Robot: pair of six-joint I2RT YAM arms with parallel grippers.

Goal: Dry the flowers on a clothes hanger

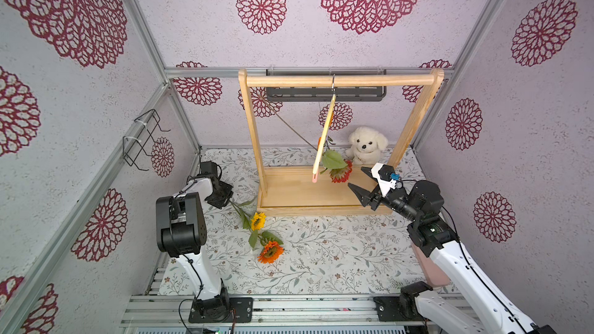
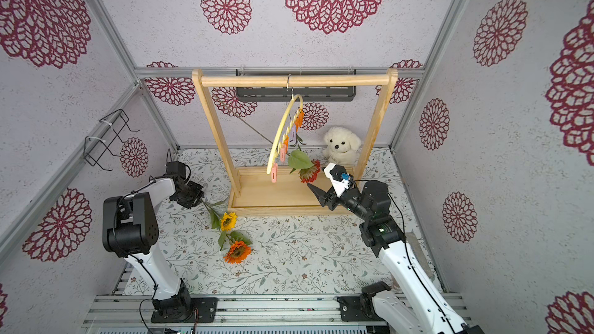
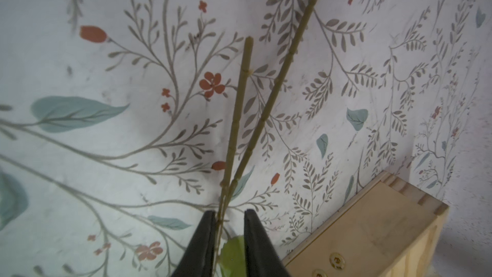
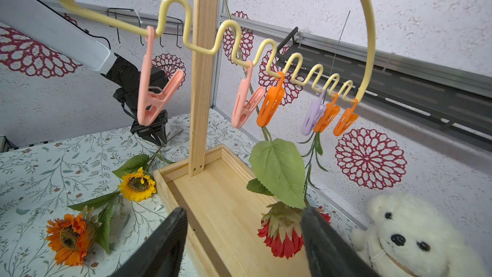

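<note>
A yellow hanger (image 2: 280, 128) with pink (image 4: 153, 92), orange and lilac clips hangs from the wooden rail. A red flower (image 4: 280, 233) hangs upside down beneath it. A yellow sunflower (image 1: 257, 221) and an orange flower (image 1: 269, 251) lie on the cloth, stems reaching left. My left gripper is low over those stems, fingers parted; contact with the stems is unclear. My right gripper stands open in front of the hanger, right of the red flower, nothing visible between its fingers.
The wooden frame's base tray (image 1: 290, 188) fills the back middle. A white plush dog (image 2: 340, 145) sits behind it at right. Cloth at front middle is clear; a wire rack (image 1: 139, 142) is on the left wall.
</note>
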